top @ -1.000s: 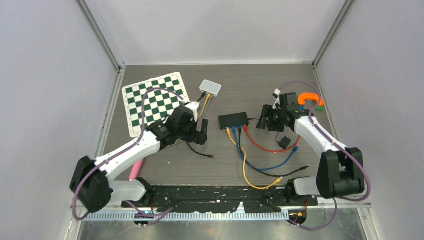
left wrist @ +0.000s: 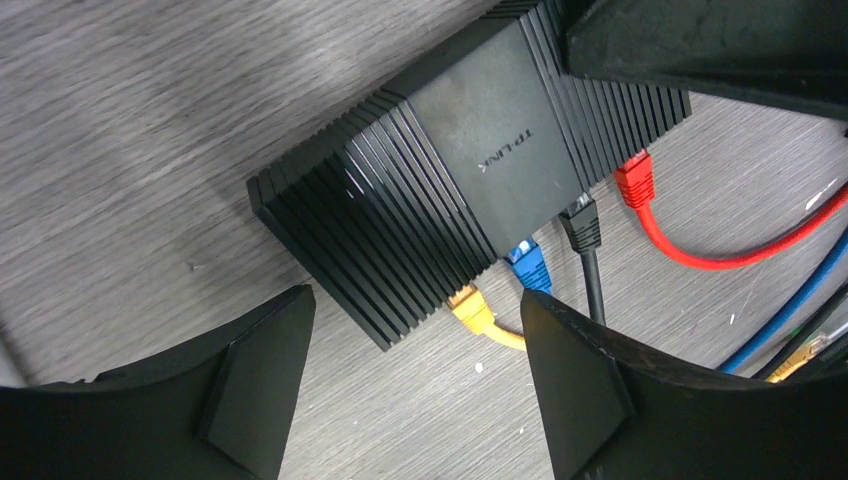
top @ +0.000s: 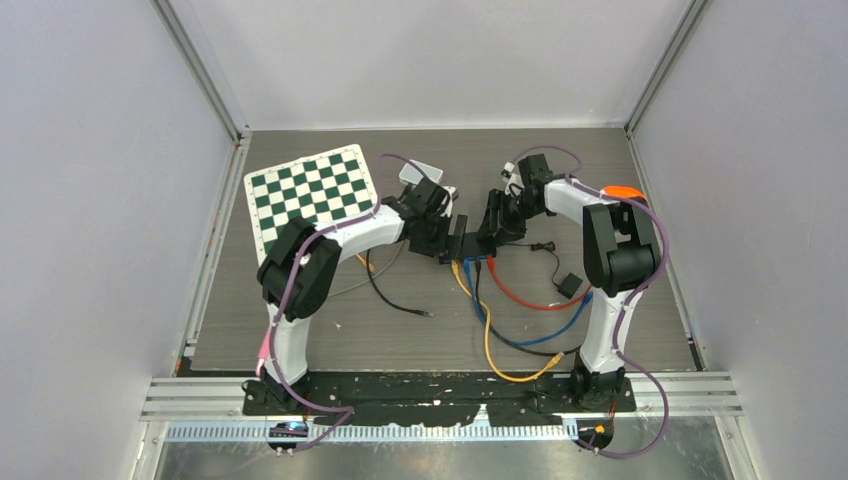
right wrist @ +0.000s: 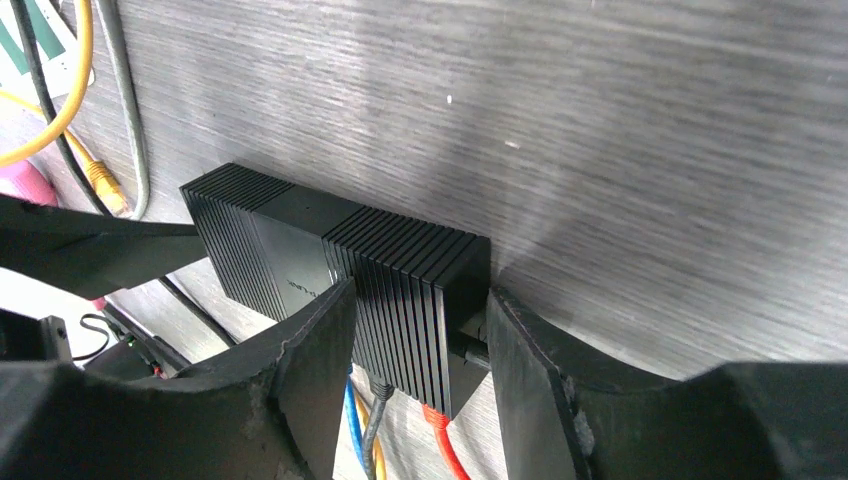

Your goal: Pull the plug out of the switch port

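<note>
The black network switch [left wrist: 490, 150] lies on the table, with yellow [left wrist: 470, 309], blue [left wrist: 529, 265], black [left wrist: 580, 225] and red [left wrist: 634, 180] plugs along one long side. Over its left end, my left gripper is part open; its fingers stand apart, one close to the yellow plug, none of the plugs held. At the opposite end my right gripper has closed on the switch, a finger on each side of its end. In the top view, both grippers partly cover the switch [top: 478, 243].
A white box [top: 422, 172] and checkerboard [top: 312, 193] lie to the left and behind. A power adapter [top: 569, 286] sits on the right. Loose cables spread in front of the switch, including the yellow cable [top: 488, 345]. The back of the table is fairly clear.
Both arms have come inward to the switch, the left from the left and the right from the right. The right gripper has come down and closed on the switch's end.
</note>
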